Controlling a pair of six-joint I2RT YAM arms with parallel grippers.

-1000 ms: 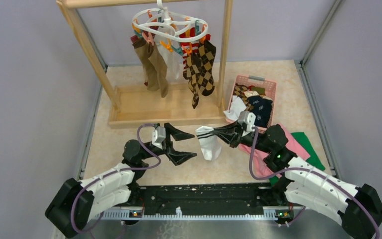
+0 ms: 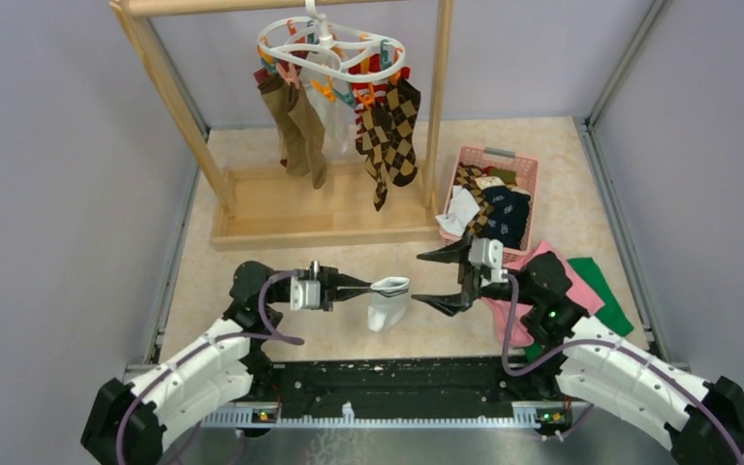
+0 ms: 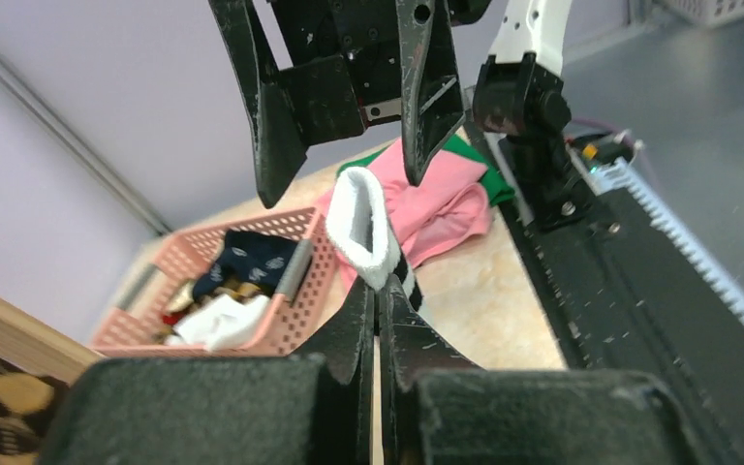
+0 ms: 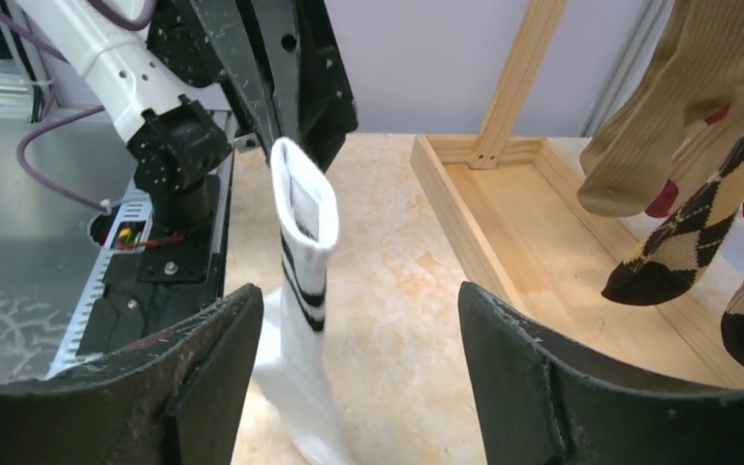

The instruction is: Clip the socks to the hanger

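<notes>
A white sock with dark stripes hangs from my left gripper, which is shut on it near the cuff. In the left wrist view the sock's cuff sticks up past the closed fingertips. To its right, my right gripper stands open and empty, its fingers spread toward the sock. From the right wrist view the striped white sock shows between the spread fingers, beyond their tips. At the back hangs the white oval hanger with coloured clips. Brown socks and argyle socks are clipped on it.
A pink basket of socks stands right of the wooden rack base. Pink cloth and green cloth lie near the right arm. Bare table surrounds the grippers in front of the rack.
The left gripper moved in and shut on the white sock, which the right gripper had held. My right gripper has opened and let go. The sock has shifted slightly left.
</notes>
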